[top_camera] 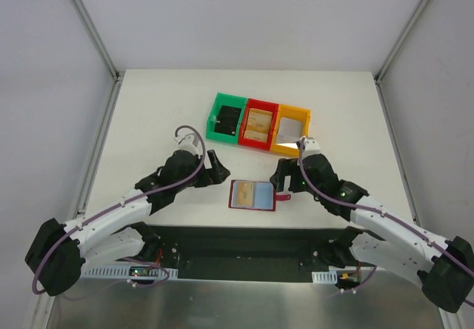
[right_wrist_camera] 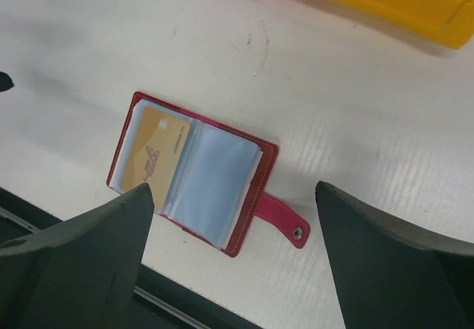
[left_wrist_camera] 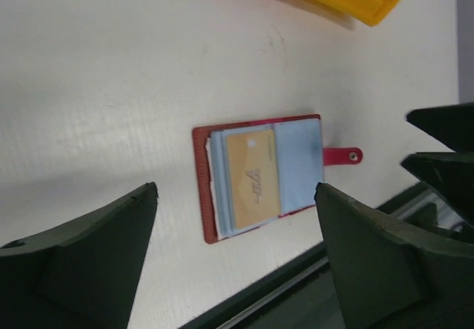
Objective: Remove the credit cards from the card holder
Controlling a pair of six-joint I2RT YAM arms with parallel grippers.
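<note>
The red card holder lies opened flat near the table's front edge. Under its left clear sleeve shows a gold card; the right sleeve looks pale blue, with no gold card in it. A red snap strap sticks out on the right. My left gripper stands open up and left of the holder, nothing between its fingers. Just right of the holder, my right gripper is also open and empty, raised above the strap side.
Behind the holder stand three joined bins: green with black items, red with tan cards, and yellow with a whitish card. Table to both sides is clear. A dark gap runs along the front edge.
</note>
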